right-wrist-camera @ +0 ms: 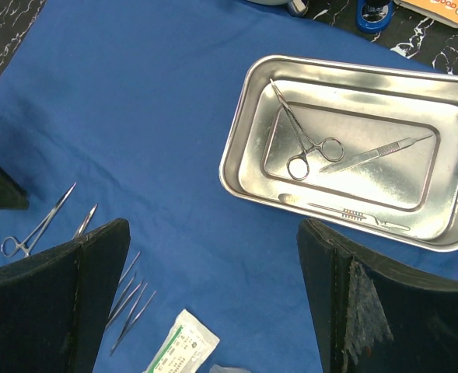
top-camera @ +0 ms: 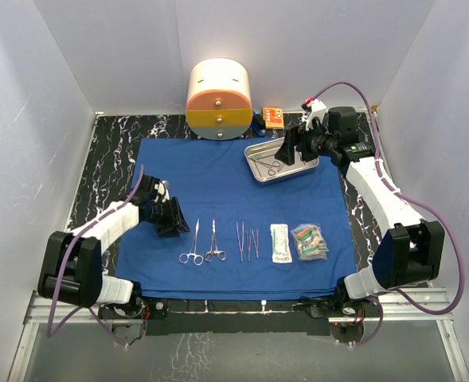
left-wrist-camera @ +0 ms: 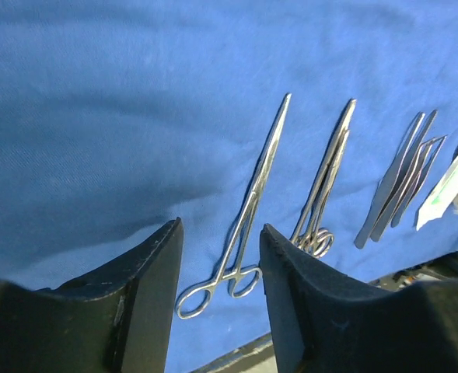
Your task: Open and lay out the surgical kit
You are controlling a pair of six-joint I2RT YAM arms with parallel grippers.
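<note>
On the blue cloth (top-camera: 210,175) lie two ring-handled steel instruments, a left one (top-camera: 195,243) and a right one (top-camera: 213,243), both with tips pointing away from the front edge. Several slim tweezers (top-camera: 248,241) lie right of them. My left gripper (top-camera: 175,231) hovers just left of the left instrument, its fingers (left-wrist-camera: 147,295) apart and nothing between them. A steel tray (top-camera: 259,177) at the back right holds a ring-handled instrument (right-wrist-camera: 305,148), a scalpel (right-wrist-camera: 376,153) and a thin tool (right-wrist-camera: 353,214). At the tray, my right gripper (top-camera: 288,151) stands open and empty.
Right of the tweezers are a white-green packet (top-camera: 280,243) and a clear bag (top-camera: 309,241) with coloured contents. An orange-yellow drawer box (top-camera: 218,99) and an orange packet (top-camera: 272,118) stand at the back. The cloth's middle is bare.
</note>
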